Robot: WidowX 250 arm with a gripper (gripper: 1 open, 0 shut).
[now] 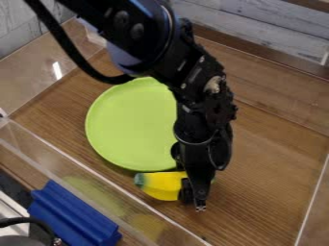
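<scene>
My black gripper [190, 181] is low over the wooden surface at the front, shut on a yellow object [162, 190] with a green end, which lies just in front of a light green plate [118, 126]. The fingers partly hide the yellow object's right end.
A clear wall [110, 181] runs along the front left, with a blue plastic object [67, 216] outside it. The wooden floor [264, 163] to the right and back right is bare.
</scene>
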